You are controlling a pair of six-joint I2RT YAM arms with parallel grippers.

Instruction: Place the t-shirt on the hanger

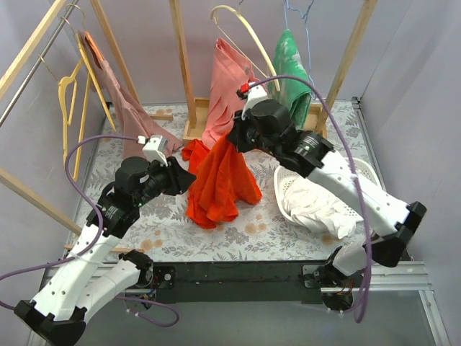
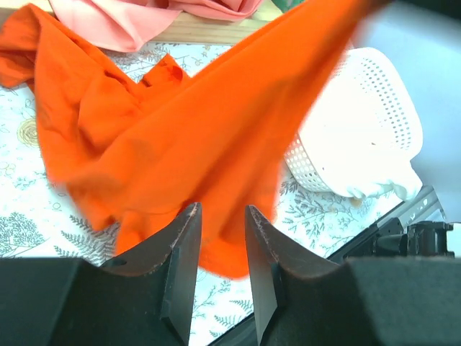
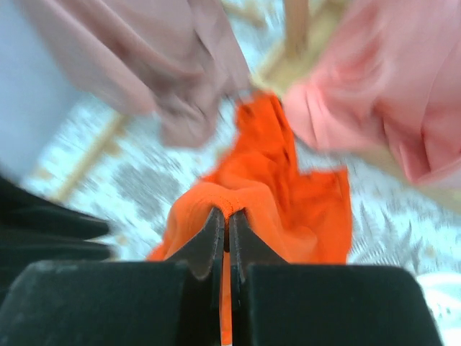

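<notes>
The orange t-shirt [image 1: 220, 184] hangs in folds from my right gripper, which is shut on a pinch of its cloth. Its lower part rests on the patterned mat. My left gripper stands partly open just left of the shirt; orange cloth shows behind its fingers [image 2: 189, 234], and bare mat is visible through the gap. In the top view, an empty yellow hanger [image 1: 63, 108] hangs from the rail at left. The left gripper's dark fingers blur into the left edge of the right wrist view.
Pink cloth [image 1: 220, 90], a cream hanger [image 1: 253, 37] and green cloth [image 1: 289, 79] hang at the back. Mauve cloth [image 1: 119, 97] hangs at left. A white basket [image 1: 283, 194] with white cloth stands at right. The front of the mat is clear.
</notes>
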